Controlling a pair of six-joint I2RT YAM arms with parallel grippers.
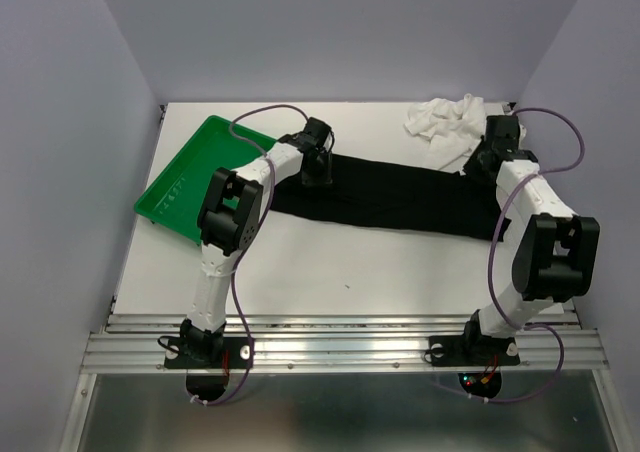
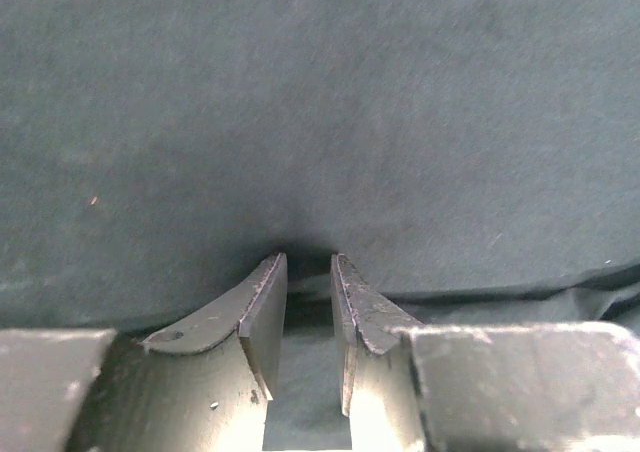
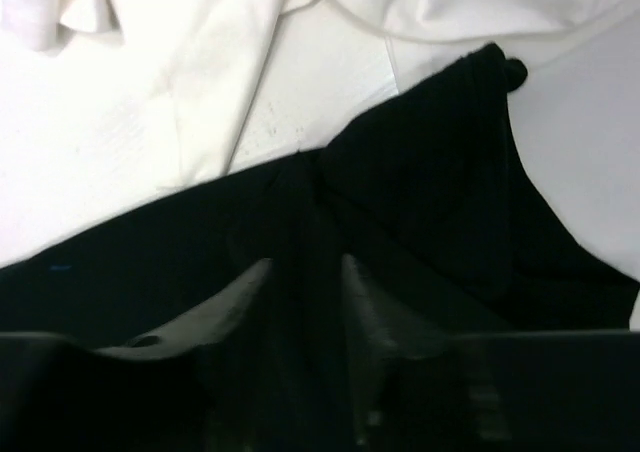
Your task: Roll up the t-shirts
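Note:
A black t-shirt (image 1: 400,197) lies stretched out as a long folded strip across the middle of the table. At its left end my left gripper is nearly closed, with dark cloth (image 2: 300,372) between its fingers. My right gripper is over the shirt's right end, its fingers blurred and part open. Cloth shows below and between them, and I cannot tell whether they touch it. In the right wrist view a folded corner of the black cloth (image 3: 430,162) lies ahead of the fingertips.
White cloth (image 1: 447,122) lies crumpled at the back right, close to the right gripper. A green tray (image 1: 165,187) stands on the left beside the left arm. The front of the white table (image 1: 380,277) is clear.

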